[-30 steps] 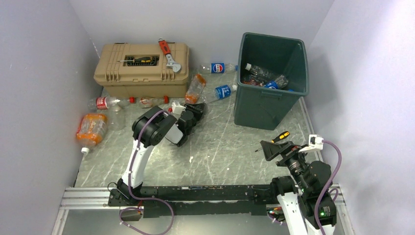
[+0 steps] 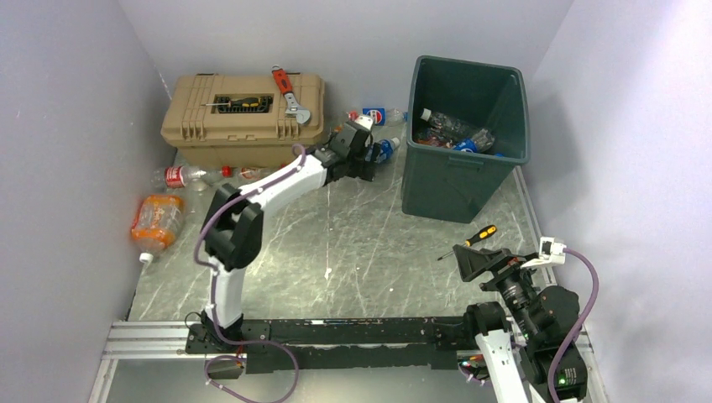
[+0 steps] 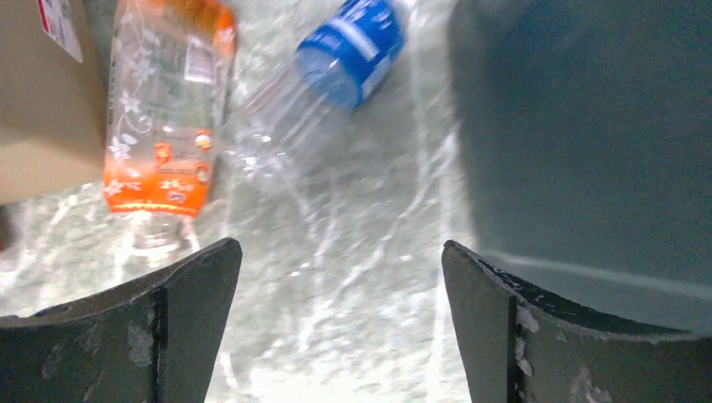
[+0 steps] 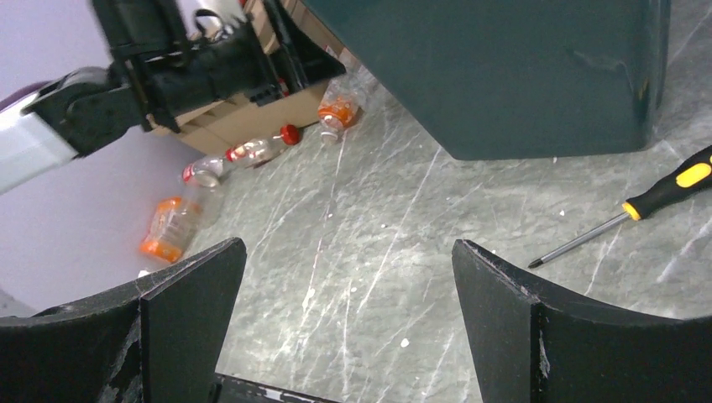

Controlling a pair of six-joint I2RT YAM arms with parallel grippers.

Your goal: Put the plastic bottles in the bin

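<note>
My open left gripper hangs over the floor beside the bin, empty, facing an orange-labelled bottle (image 3: 159, 109) and a blue-labelled bottle (image 3: 351, 46). In the top view, a Pepsi bottle (image 2: 389, 116) lies behind them. More bottles lie left: a red-labelled one (image 2: 180, 176) and a large orange-labelled one (image 2: 155, 227). The green bin (image 2: 441, 189) holds several bottles (image 2: 453, 126). My right gripper stands open at the lower right, nothing between its fingers.
A tan case (image 2: 214, 126) at the back left carries a wrench (image 2: 294, 109) and a screwdriver (image 2: 243, 102). Another screwdriver (image 4: 680, 180) lies in front of the bin. The middle foreground floor is clear. Walls border both sides and the back.
My left arm has stretched toward the back right, its gripper rising over the bottles between case and bin. The right gripper has shifted very slightly since about a second ago.
</note>
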